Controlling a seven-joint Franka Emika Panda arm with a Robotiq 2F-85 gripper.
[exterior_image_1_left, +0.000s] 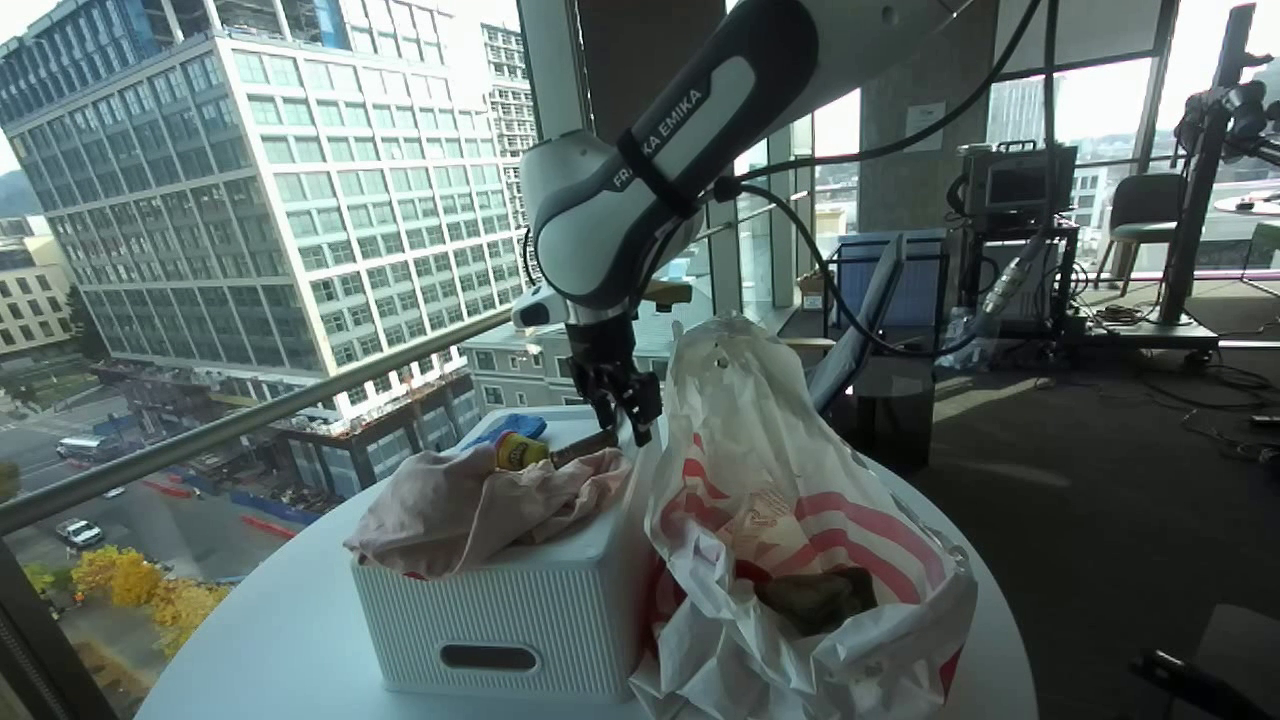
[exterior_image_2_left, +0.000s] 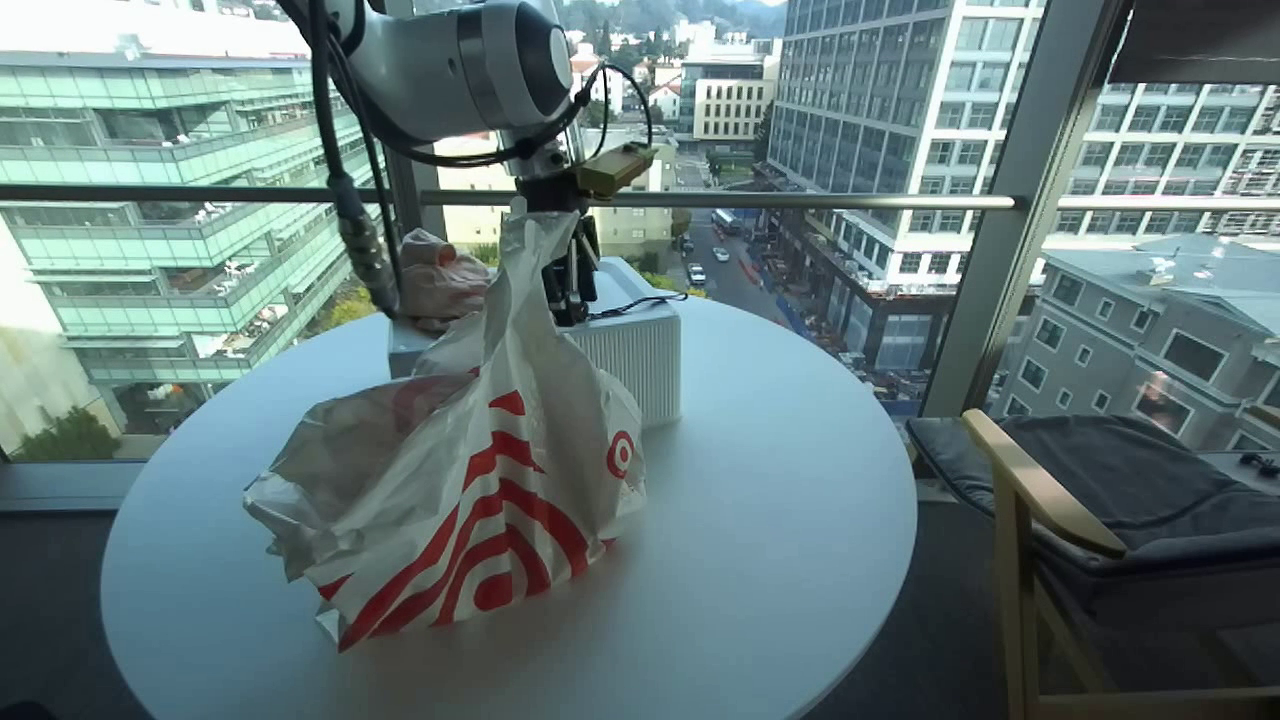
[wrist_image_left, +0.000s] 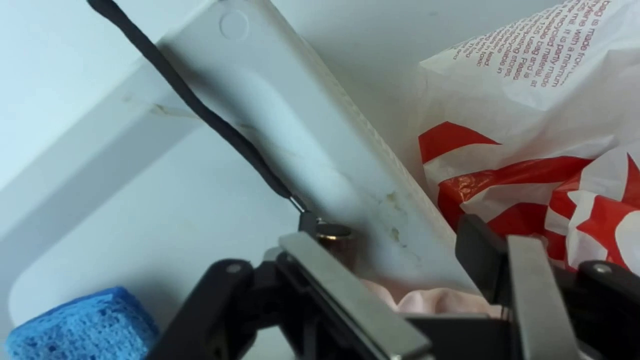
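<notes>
In exterior view 1 my gripper hangs over the white box's right side, close to the end of a brown elongated object. The wrist view shows the gripper's fingers apart, with box wall and pink cloth visible in the gap. A dark shape fills the gap's lower part; whether it is held or part of the gripper is unclear. Beside the left finger a brown cylindrical end shows, attached to a black cord. The left finger hides the rest.
On the white box lie a pink cloth, a yellow tub and a blue sponge. A white-and-red plastic bag stands tall against the box. The table has free room to the bag's right in exterior view 2.
</notes>
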